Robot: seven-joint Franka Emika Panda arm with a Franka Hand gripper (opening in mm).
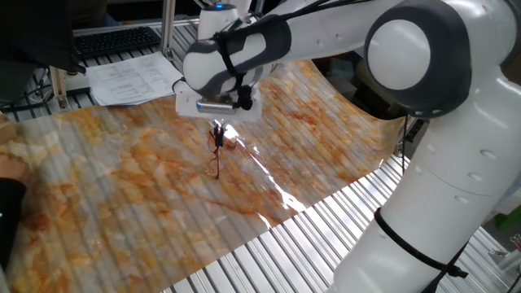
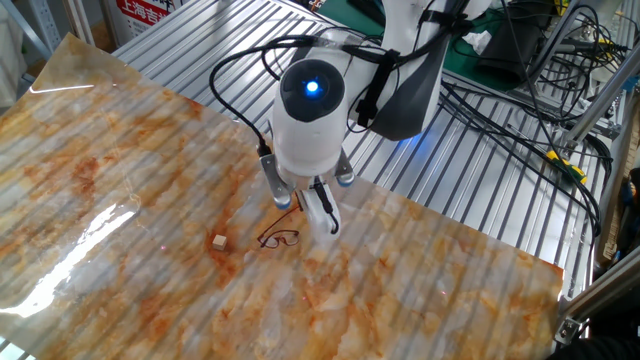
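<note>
A pair of dark reddish-brown glasses (image 1: pixel 217 163) hangs below my gripper (image 1: pixel 219 142), whose dark fingers appear shut on one part of the frame. In exterior view 2 the lenses of the glasses (image 2: pixel 279 239) show to the lower left of the hand, with one thin temple running up toward it. The fingertips themselves are hidden there by the hand. Whether the glasses touch the sheet below is hard to tell.
A small pale block (image 2: pixel 220 242) lies left of the glasses on the marbled orange-and-white sheet (image 2: pixel 420 300). Papers (image 1: pixel 134 79) and a keyboard (image 1: pixel 118 41) lie behind the sheet. A person's hand (image 1: pixel 14 168) rests at its left edge. Much of the sheet is bare.
</note>
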